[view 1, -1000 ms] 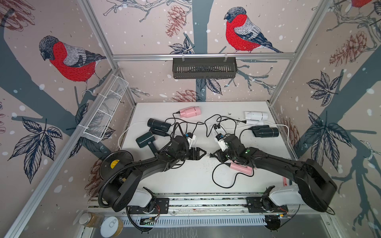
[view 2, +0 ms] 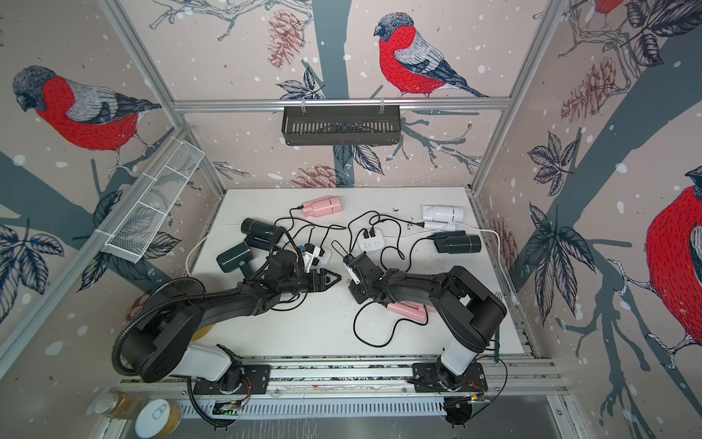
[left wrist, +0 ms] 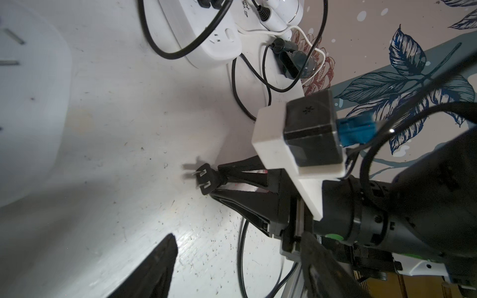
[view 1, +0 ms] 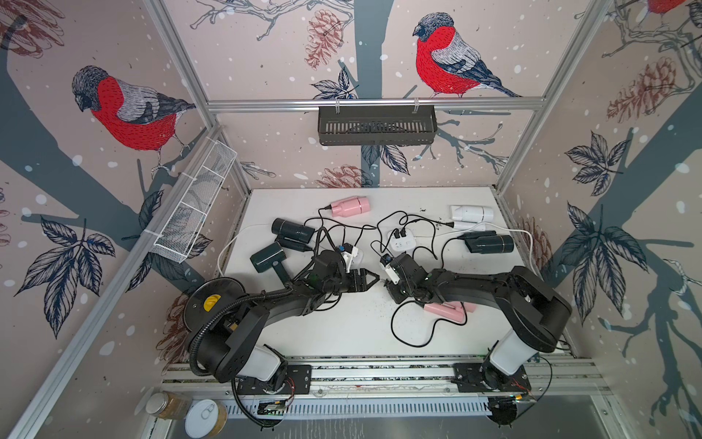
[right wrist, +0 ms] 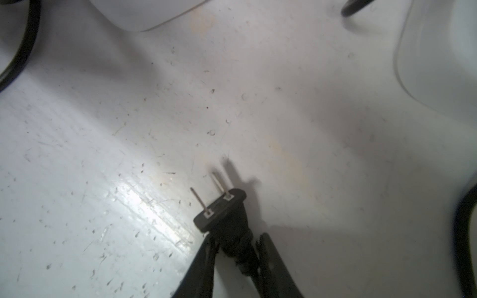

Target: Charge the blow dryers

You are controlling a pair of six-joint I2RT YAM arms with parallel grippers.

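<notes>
A black two-pin plug (right wrist: 221, 213) lies low over the tabletop, between the fingertips of my right gripper, which is part open around its cord end. My left gripper (view 1: 365, 281) is open, empty, to the left of that plug. The white power strip (view 1: 404, 241) (left wrist: 213, 39) has plugs in it, behind the right gripper. Blow dryers lie around: pink (view 1: 351, 207), white (view 1: 471, 214), dark green (view 1: 490, 243), and a pink one (view 1: 444, 311) partly under my right arm.
Black and white cables loop across the table (view 2: 329, 336). A dark wire basket (view 1: 376, 128) hangs on the back rail, a white mesh shelf (view 1: 193, 197) at the left. The front middle of the table is mostly clear.
My right arm has swung inward, its elbow moving up and left, and its gripper has shifted slightly left over the plug. The left arm has barely moved.
</notes>
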